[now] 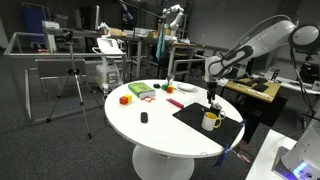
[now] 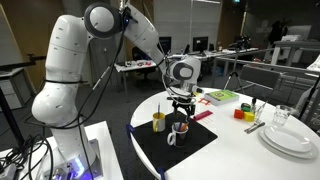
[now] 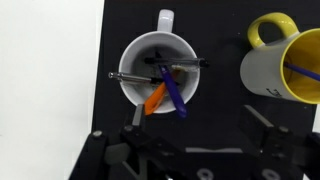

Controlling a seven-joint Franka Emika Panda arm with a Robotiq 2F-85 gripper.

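Note:
A mug (image 3: 135,55) with a pale rim holds several pens, among them an orange pen (image 3: 155,98) and a purple pen (image 3: 172,92); dark pens lie across its mouth. To its right in the wrist view stands a white mug with a yellow handle and yellow inside (image 3: 262,72), a purple pen (image 3: 302,72) in it. My gripper is open above the black mat, its fingers apart with nothing held between them. In the second exterior view, the gripper (image 2: 183,105) hangs above the pen-filled mug (image 2: 180,130), with the yellow mug (image 2: 158,122) to the left.
Both mugs stand on a black mat (image 1: 190,116) on the round white table (image 1: 150,133). A dark object (image 1: 144,117), colored blocks (image 1: 126,99) and a green item (image 1: 140,88) lie away from the mat. Plates (image 2: 288,140) and a glass (image 2: 281,114) stand at the right.

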